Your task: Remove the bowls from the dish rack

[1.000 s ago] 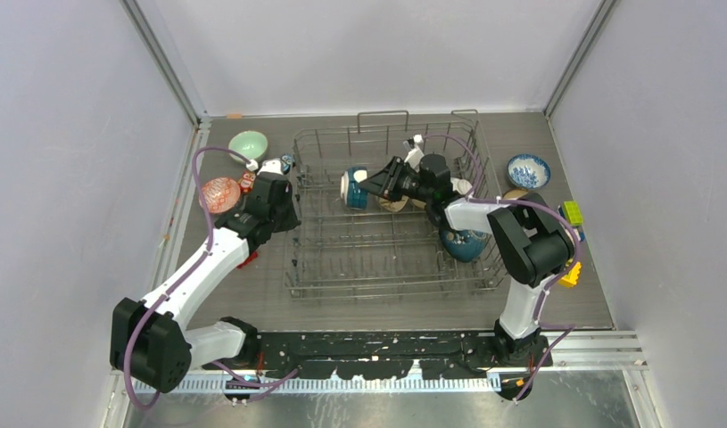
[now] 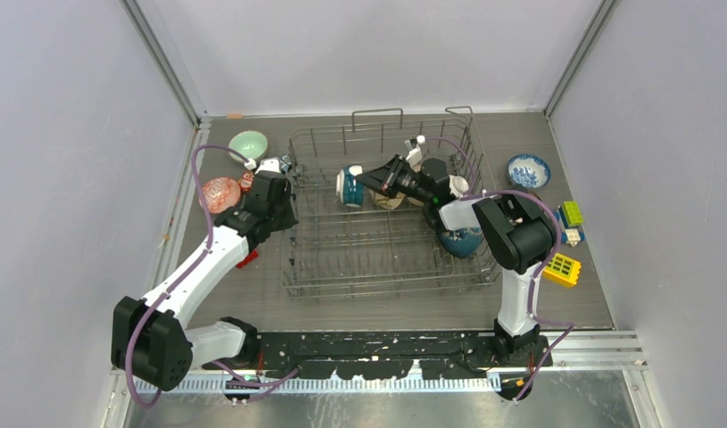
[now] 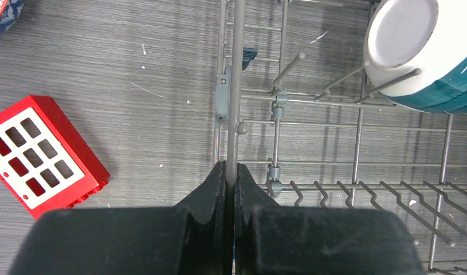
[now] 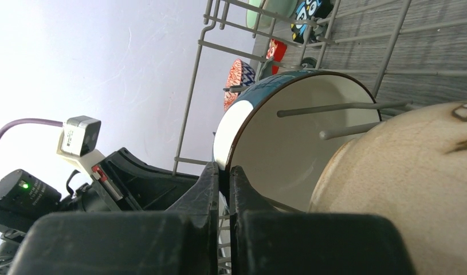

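The wire dish rack [image 2: 377, 259] fills the middle of the floor. A teal and white bowl [image 2: 351, 189] stands on its side among the tines in the rack's left half. My right gripper is shut on this bowl's brown-edged rim. Right beside it, a beige bowl [image 4: 414, 166] leans in the rack, partly hidden from above by the right arm. A blue bowl [image 2: 460, 242] sits at the rack's right end. My left gripper is shut on the wire of the rack's left side, which runs between its fingers.
Outside the rack at left are a green bowl [image 2: 248, 145], a red patterned bowl [image 2: 220, 194] and a red toy block [image 3: 47, 154]. To the right lie a blue-and-white bowl [image 2: 528, 170] and a yellow block [image 2: 562, 269]. The floor in front of the rack is clear.
The rack has shifted slightly left, along with the bowls in it. Both grippers moved a little left too, the right arm's elbow more clearly.
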